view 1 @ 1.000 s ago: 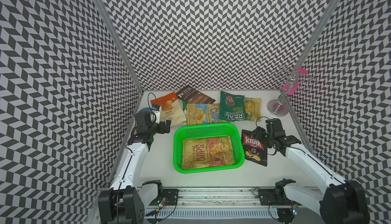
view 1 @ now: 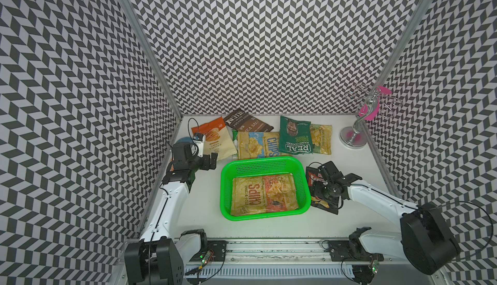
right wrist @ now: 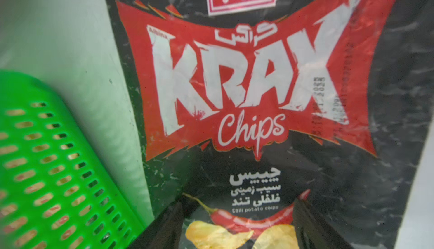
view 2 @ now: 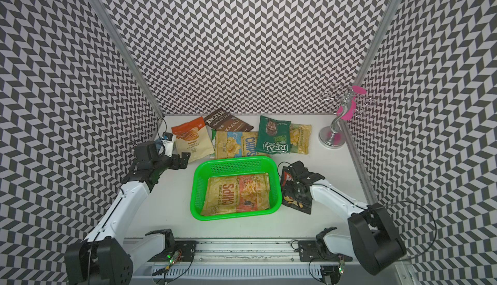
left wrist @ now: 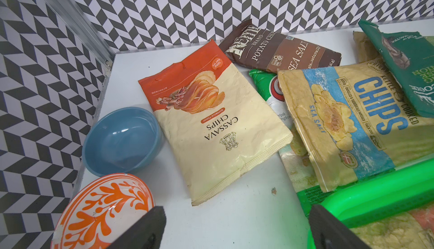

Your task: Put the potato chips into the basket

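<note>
The green basket (view 1: 265,160) holds one yellow chip bag (view 1: 248,194). Right of it lies a black-and-red KRAX chips bag (right wrist: 262,77); my right gripper is low over that bag, open, its fingers at the lower picture of chips. My left gripper hangs open at the left of the table. Ahead of it lie a cassava chips bag (left wrist: 217,136), a brown sea salt bag (left wrist: 289,50), a yellow Kettle Cooked bag (left wrist: 375,145) and a green bag (view 1: 295,134).
A blue bowl (left wrist: 122,140) and an orange-patterned dish (left wrist: 104,208) sit at the left edge. A chrome stand (view 1: 353,137) with pink parts is at the back right. The front strip of table is clear.
My right gripper has moved left and down over the KRAX bag, covering more of it in the top left view. The left arm has not moved.
</note>
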